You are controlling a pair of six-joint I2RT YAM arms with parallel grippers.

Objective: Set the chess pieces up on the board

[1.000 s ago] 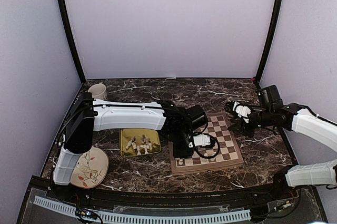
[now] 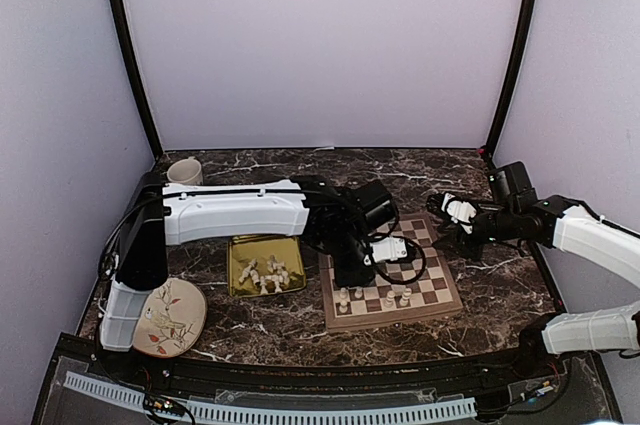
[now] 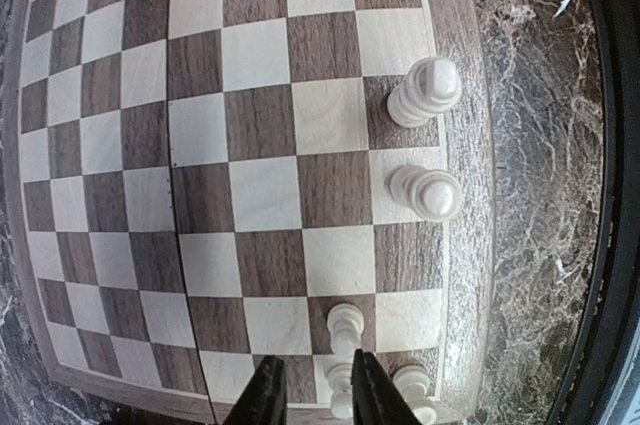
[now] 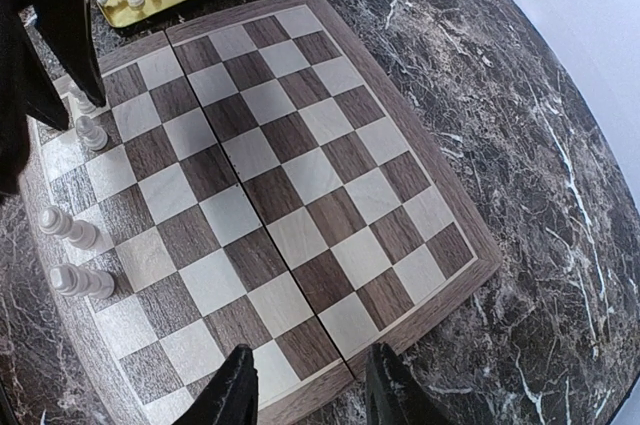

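The chessboard (image 2: pixel 392 317) lies at the table's centre, with several white pieces along its near side. My left gripper stands open above the board, with no piece held. Just under it, to the right, a white pawn (image 3: pixel 345 325) stands upright, close to a second pawn (image 3: pixel 340 380) and another white piece (image 3: pixel 412 385). Farther along the same edge are a taller piece (image 3: pixel 425 92) and a round-topped piece (image 3: pixel 428 192). Over the board's opposite part, my right gripper hangs open and empty.
A gold tray (image 2: pixel 238 283) left of the board holds several loose white pieces. A patterned plate (image 2: pixel 170 317) lies at the front left, a white cup (image 2: pixel 185 172) at the back left. Most other squares are bare.
My left gripper has risen, and the pawn stands on the board. The right arm has stayed still.
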